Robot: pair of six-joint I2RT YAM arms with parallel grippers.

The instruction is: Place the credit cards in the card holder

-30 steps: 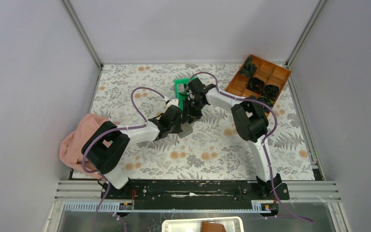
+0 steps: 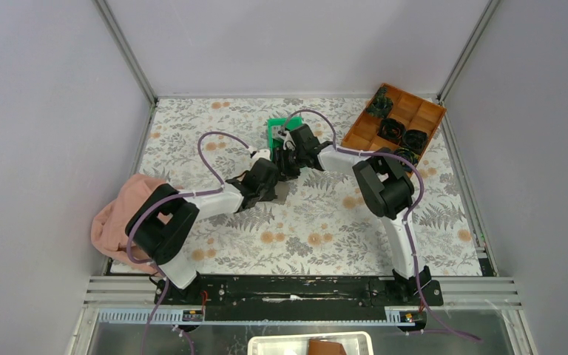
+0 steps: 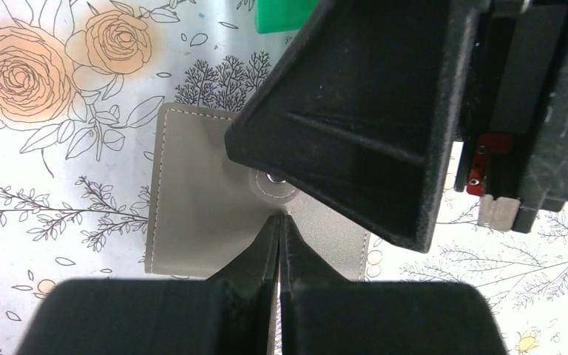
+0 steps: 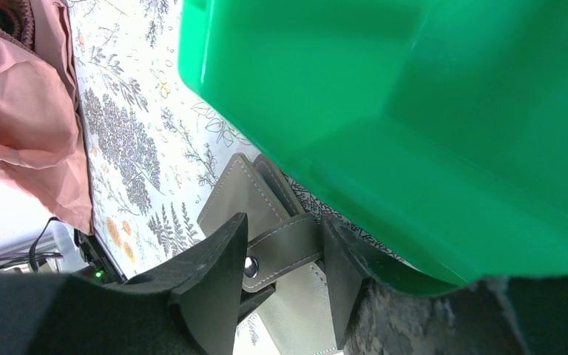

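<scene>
The grey card holder (image 4: 237, 192) with a stitched edge and snap strap (image 4: 281, 248) lies on the floral mat beside the green tray (image 4: 377, 89). My right gripper is open around the strap, its fingers either side. In the left wrist view the holder (image 3: 192, 185) lies under my left gripper, which is shut with its tips at the holder; the right gripper's dark body covers part of it. No cards can be made out clearly.
A pink cloth (image 2: 118, 222) lies at the left edge. A wooden box (image 2: 421, 111) with dark coils stands at the back right. The front middle of the mat (image 2: 318, 244) is clear.
Since about a second ago both grippers and the card holder have shifted slightly in the top view, the holder a little leftward.
</scene>
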